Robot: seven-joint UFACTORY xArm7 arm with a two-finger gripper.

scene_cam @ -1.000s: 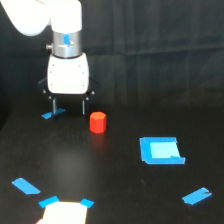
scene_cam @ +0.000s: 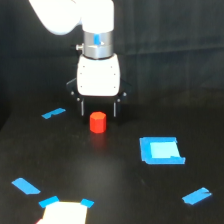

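Observation:
A small red block [scene_cam: 97, 122] stands on the dark table, left of centre in the camera view. My gripper [scene_cam: 99, 107] points down, lined up with the block in this view, with its dark fingers spread wide. The fingertips appear slightly higher in the picture than most of the block. Nothing shows gripped between them. From this single angle I cannot tell how high the fingers are or whether they straddle the block.
To the right lies a pale square [scene_cam: 163, 150] bordered by blue tape. Another pale patch [scene_cam: 65, 212] with blue tape at its corners sits at the front edge. Loose blue tape strips mark the table at left [scene_cam: 26, 186] and right [scene_cam: 196, 196]. Much of the middle is bare.
The arm has shifted right, from left of the red block to in line with it. The fingers remain apart, and the block has not visibly moved.

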